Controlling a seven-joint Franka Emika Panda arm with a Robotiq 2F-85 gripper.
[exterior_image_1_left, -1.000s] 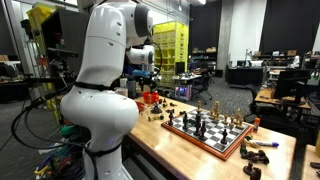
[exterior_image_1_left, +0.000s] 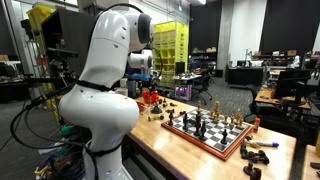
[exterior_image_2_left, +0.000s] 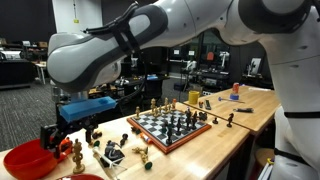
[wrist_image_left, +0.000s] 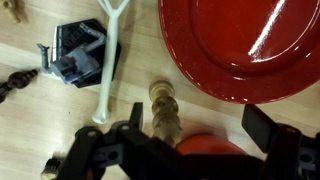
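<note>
My gripper is open in the wrist view, its fingers spread wide to left and right. A gold-brown chess piece (wrist_image_left: 163, 112) shows between them, nearer the left finger; contact cannot be made out. From exterior view 2, the gripper (exterior_image_2_left: 70, 142) points down at the table's near left, with the gold piece (exterior_image_2_left: 77, 156) below it. A red plate (wrist_image_left: 240, 45) lies at the upper right of the wrist view, and part of a red bowl (wrist_image_left: 210, 145) shows beneath the gripper body. In exterior view 1 the gripper is small against red containers (exterior_image_1_left: 150, 98).
Left of the piece lie a white-handled tool (wrist_image_left: 107, 75), a dark gadget (wrist_image_left: 78, 52) and a dark chess piece (wrist_image_left: 18, 82). The chessboard (exterior_image_2_left: 170, 128) with several pieces stands farther off. Bare wood (exterior_image_1_left: 165, 140) shows at the table's front.
The upper part of the arm has moved only slightly in exterior view 1. The chessboard and its pieces look unmoved.
</note>
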